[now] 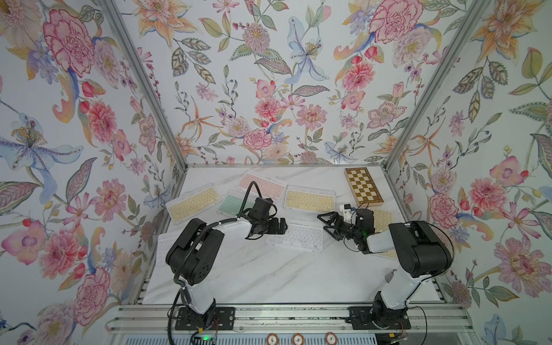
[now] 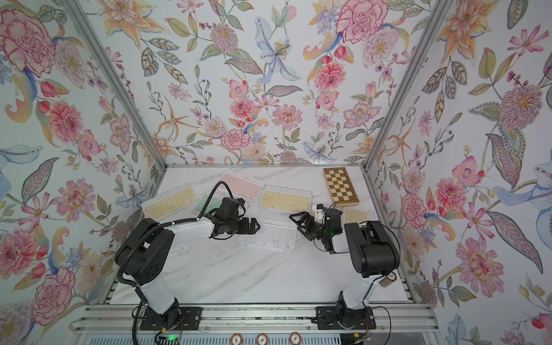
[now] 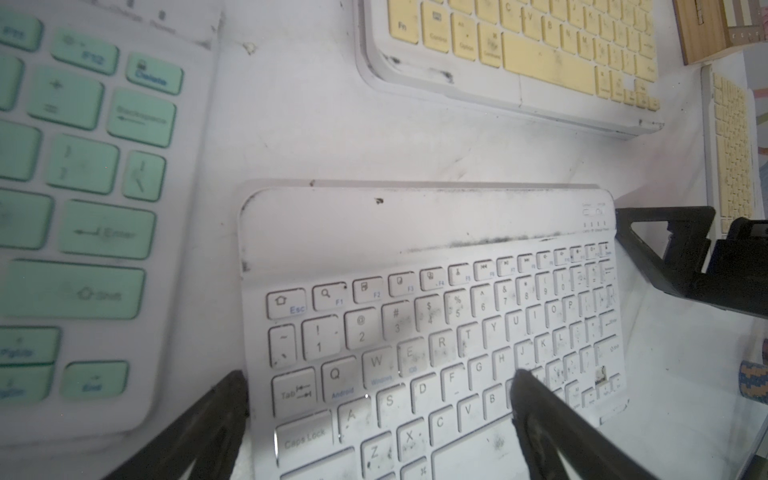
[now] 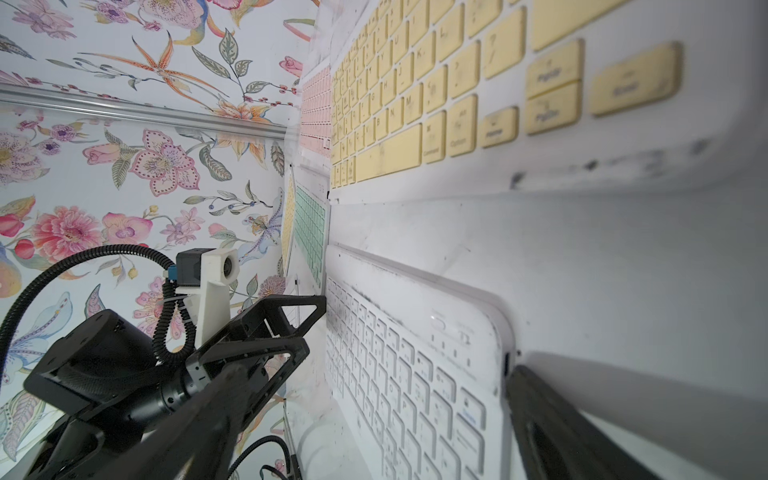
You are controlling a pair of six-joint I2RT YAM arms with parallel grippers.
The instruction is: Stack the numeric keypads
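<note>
A white keyboard (image 1: 299, 237) lies flat at the table's middle; no separate numeric keypad is distinguishable. Over its left end is my left gripper (image 1: 281, 226). In the left wrist view its blurred fingers (image 3: 212, 424) stand well apart, one by the short edge and the other above the keys. My right gripper (image 1: 326, 225) is open at the keyboard's right end. One of its fingers (image 4: 534, 400) is close to that end's edge in the right wrist view; contact is unclear. The keyboard still rests on the table.
Behind are yellow (image 1: 310, 199), pink (image 1: 262, 185) and green (image 1: 231, 203) keyboards. Another yellow keyboard (image 1: 192, 203) lies far left. One more yellow one is partly under the right arm. A chessboard (image 1: 363, 187) sits back right. The front middle is clear.
</note>
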